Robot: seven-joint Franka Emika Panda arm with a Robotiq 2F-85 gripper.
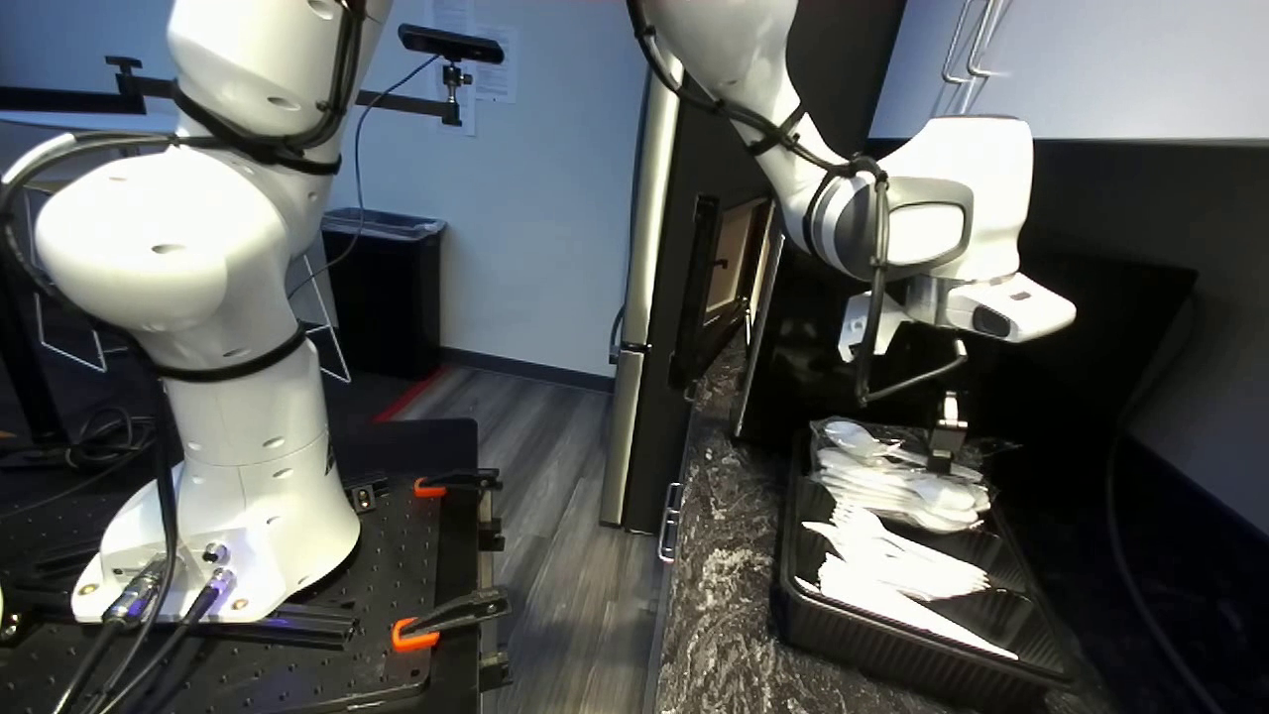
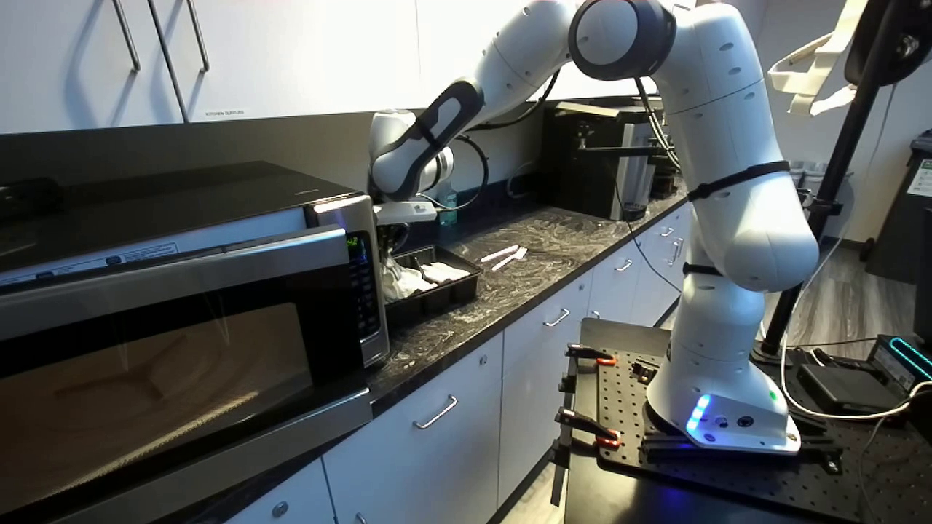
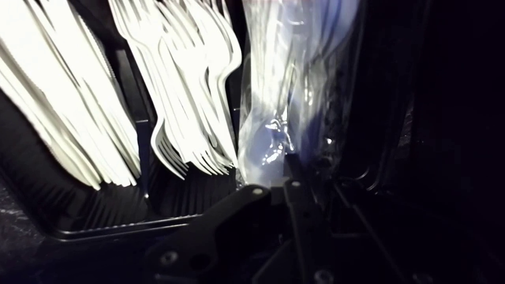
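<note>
A clear plastic bag of white spoons [image 1: 910,490] lies in the far compartment of the black tray [image 1: 886,637]. My gripper [image 1: 947,462] reaches down to the bag and is shut on its plastic. In the wrist view the bag [image 3: 272,142] runs up from the fingertips, its film creased and shiny. The film between the fingers is largely lost in shadow. White forks [image 3: 189,71] fill the middle compartment, and white knives [image 3: 61,85] lie in the near one. Exterior view 2 shows the bag [image 2: 402,281] half hidden beside the microwave.
The microwave [image 2: 373,288], its door open, stands close beside the tray. A loose fork [image 2: 511,258] and another white utensil [image 2: 499,253] rest on the dark counter [image 2: 559,231], which has free room around them. Cabinets [image 2: 297,52] hang above.
</note>
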